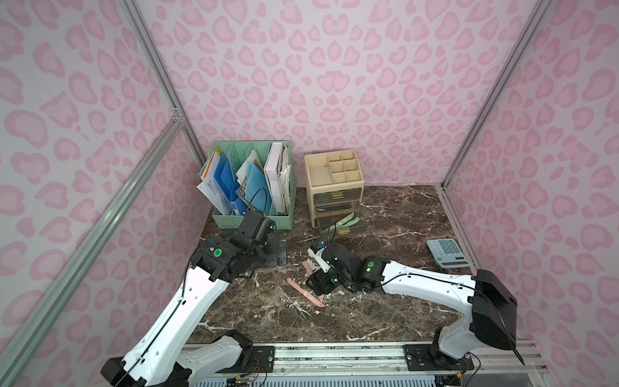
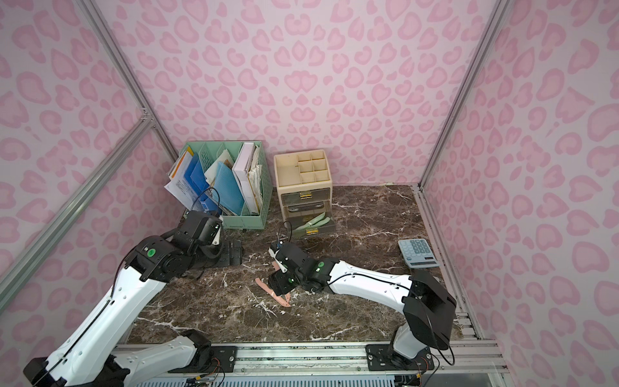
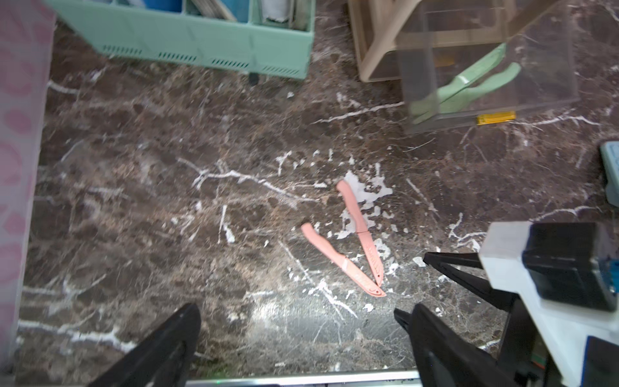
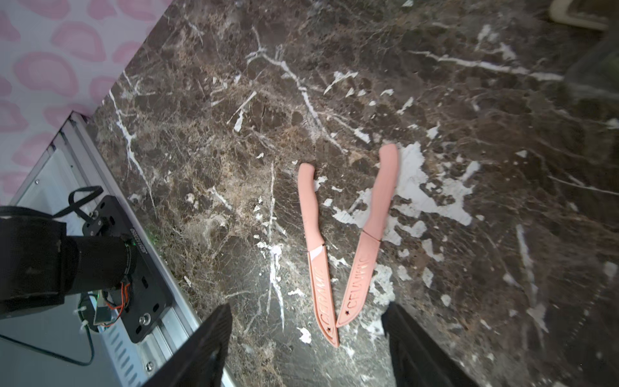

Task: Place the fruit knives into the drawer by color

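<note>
Two pink fruit knives (image 3: 341,261) (image 4: 367,245) lie on the marble table, tips nearly meeting. My right gripper (image 1: 317,278) hangs just over them, its fingers parted with nothing between. My left gripper (image 1: 267,254) is raised at the left of the table, open and empty. At the back, the lower drawer (image 3: 496,117) of the beige cabinet stands out, holding green knives (image 3: 477,90).
A mint file holder (image 1: 225,219) full of folders stands at the back left, beside the cabinet (image 1: 316,167). A calculator (image 1: 447,253) lies at the right. The front left table is clear.
</note>
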